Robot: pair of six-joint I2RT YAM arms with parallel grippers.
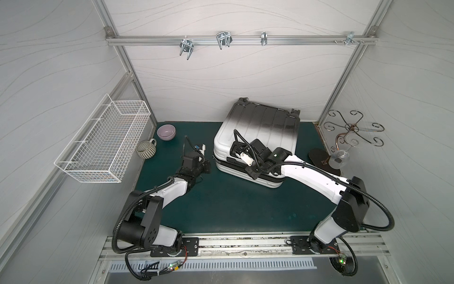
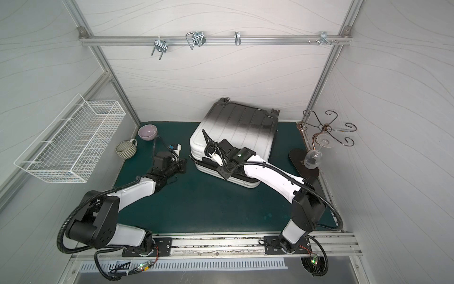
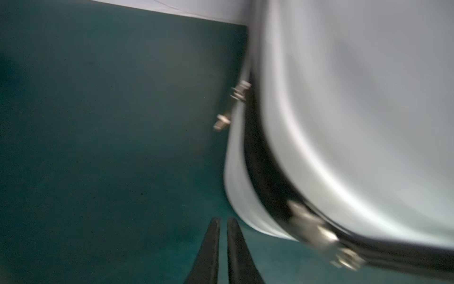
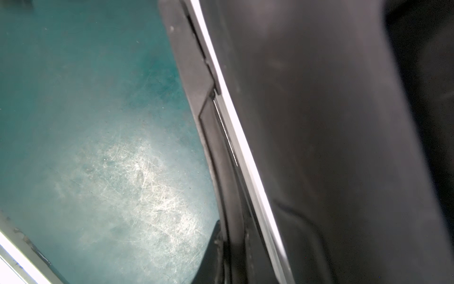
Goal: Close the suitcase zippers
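The silver-to-black hard-shell suitcase point(image 1: 272, 123) lies flat toward the back of the table, lid closed down. Two metal zipper pulls show in the left wrist view: one point(image 3: 229, 106) on the suitcase's left side, another blurred pull point(image 3: 324, 234) near its front-left corner. My left gripper is shut with nothing visible between its fingers, a little left of that corner and apart from it. At the suitcase's front side, my right gripper is shut on a dark strip point(image 4: 222, 156) running along the black edge; its exact part cannot be told.
A purple bowl point(image 1: 166, 132) and a striped mug point(image 1: 146, 149) stand at the back left, below a white wire basket point(image 1: 106, 142). A metal stand point(image 1: 349, 127) with a glass is at the right. The table's front is clear.
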